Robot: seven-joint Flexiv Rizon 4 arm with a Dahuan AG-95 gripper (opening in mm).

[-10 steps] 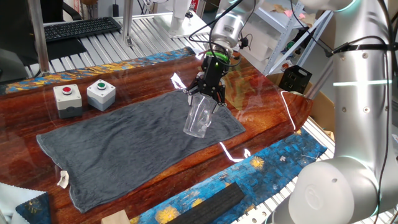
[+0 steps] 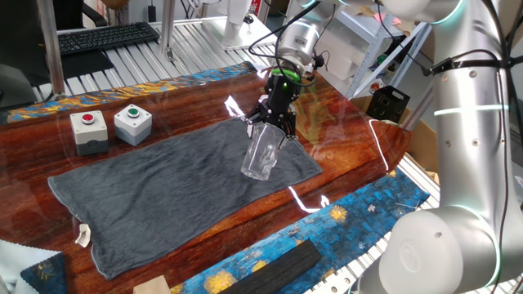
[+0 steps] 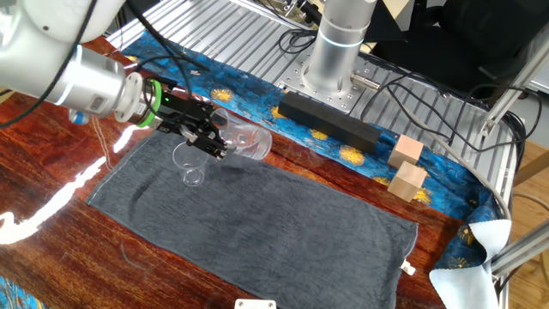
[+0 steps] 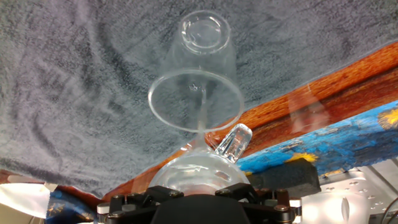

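A clear handled jug [image 3: 247, 141] is in my gripper [image 3: 214, 142], tilted onto its side above the grey towel [image 2: 163, 188]. Its glass body [image 4: 198, 173] shows between the fingers in the wrist view, with the thick clear handle [image 4: 235, 142] to the right. On the towel stands a clear cup [image 3: 190, 165], close beside the gripper and under the jug's mouth side. From the wrist its round rim [image 4: 151, 102] faces me. A pale vertical streak runs from the jug into the cup's outline; whether it is liquid I cannot tell.
Two button boxes, one red-topped [image 2: 89, 131] and one green-topped [image 2: 133, 124], stand beyond the towel. A black bar [image 3: 328, 123] and wooden blocks [image 3: 406, 152] lie along the blue cloth near the robot's base. Most of the towel is bare.
Hardly anything differs in exterior view 1. The gripper and jug hold the same place and tilt; the upper arm on the right has shifted very slightly.
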